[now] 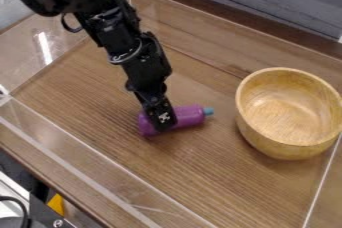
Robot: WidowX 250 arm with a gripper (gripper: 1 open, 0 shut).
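Note:
A purple object (179,120) with a teal tip at its right end lies on the wooden table (107,152). My black gripper (156,114) comes down from the upper left, its fingertips at the object's left part. Whether they are closed on it cannot be told.
A tan bowl (286,138) stands at the right. A brown wooden ledge runs along the back right. The front of the table is mostly clear, with dark cables at the lower left corner.

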